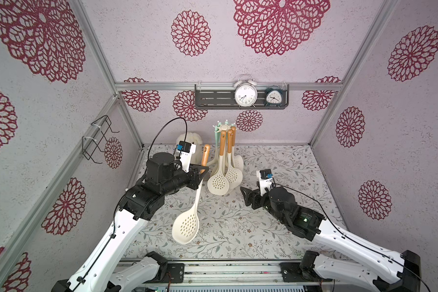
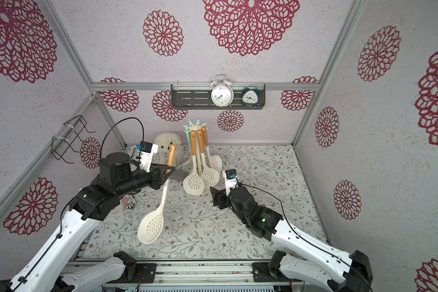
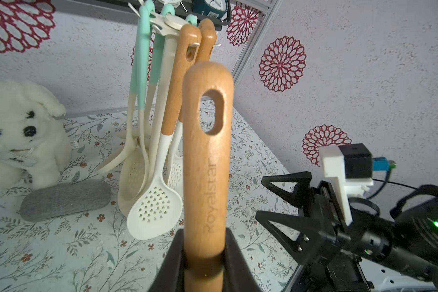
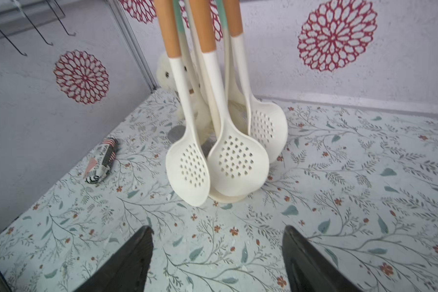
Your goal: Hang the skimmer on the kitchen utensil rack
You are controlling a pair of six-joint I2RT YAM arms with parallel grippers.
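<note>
My left gripper [image 1: 204, 170] is shut on the wooden handle of a cream skimmer [image 1: 186, 226], which hangs tilted in the air left of the rack, perforated head down. In the left wrist view the skimmer's handle [image 3: 206, 170] stands upright before the camera, its slot showing near the top. Behind it rises the utensil rack [image 3: 165, 53], a pale post with hooks, hung with several utensils in wood and mint handles. To the right of the rack and lower, my right gripper [image 1: 248, 197] stands open; its fingers [image 4: 131, 258] have only table between them.
A white plush dog [image 3: 26, 131] sits behind the left gripper, with a grey cylinder [image 3: 65, 200] before it. A striped object [image 4: 101, 160] lies at the table's left. Clocks [image 1: 245, 95] stand on the wall shelf. The table's right side is clear.
</note>
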